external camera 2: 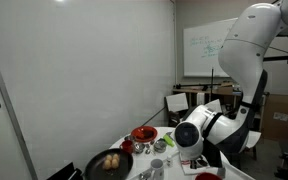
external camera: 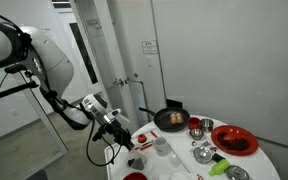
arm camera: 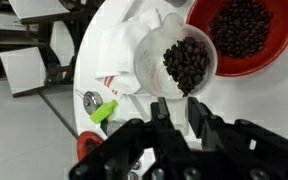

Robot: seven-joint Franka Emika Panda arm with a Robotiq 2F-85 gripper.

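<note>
A clear cup [arm camera: 156, 62] with dark beans [arm camera: 187, 65] gathered on one side fills the middle of the wrist view. My gripper is shut on the cup's near wall. Beside it, at the upper right, a red bowl [arm camera: 262, 58] holds more dark beans [arm camera: 240, 27]. In exterior view 1 the cup [external camera: 135, 162] is small and appears tilted below my gripper [external camera: 129, 148], close to the red bowl [external camera: 135, 176] at the bottom edge. The arm hides most of the cup in exterior view 2, where the red bowl [external camera 2: 208, 176] is cut off.
A dark pan [external camera: 171, 119] with round brown things stands at the back. To the right are a red plate [external camera: 234, 140], metal bowls [external camera: 203, 154] and a green-handled object [external camera: 220, 166]. A white cloth [arm camera: 118, 50] lies behind the cup.
</note>
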